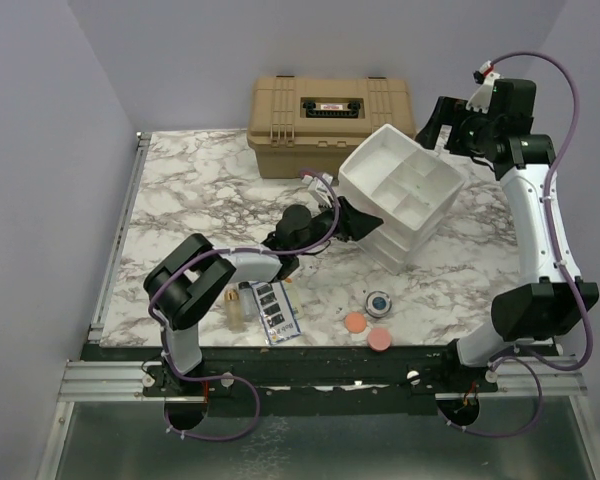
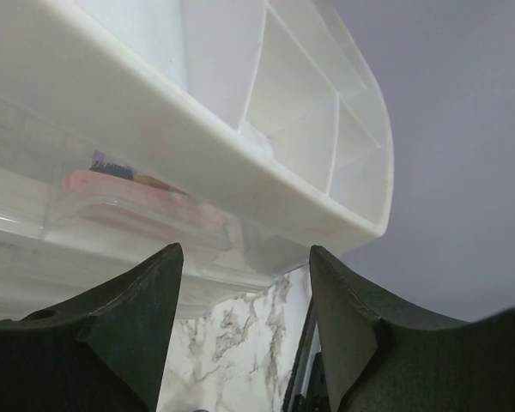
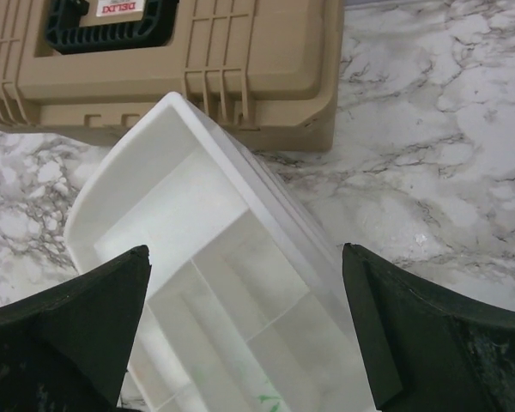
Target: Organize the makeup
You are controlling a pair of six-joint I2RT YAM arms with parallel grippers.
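A white tiered organizer (image 1: 410, 200) with empty-looking top compartments sits tilted on the marble table (image 1: 180, 190). My left gripper (image 1: 355, 222) is at its front left side; in the left wrist view its parted fingers (image 2: 129, 335) face a clear drawer holding pink items (image 2: 129, 193). My right gripper (image 1: 440, 125) hangs open above the organizer's back right, fingers empty, over the compartments (image 3: 240, 283). On the front of the table lie a palette (image 1: 276, 315), small bottles (image 1: 235, 310), a round compact (image 1: 378, 303) and two pink discs (image 1: 378, 339).
A tan toolbox (image 1: 285, 140) stands behind the organizer at the back. The table's left half is mostly clear. The front edge runs just below the loose makeup.
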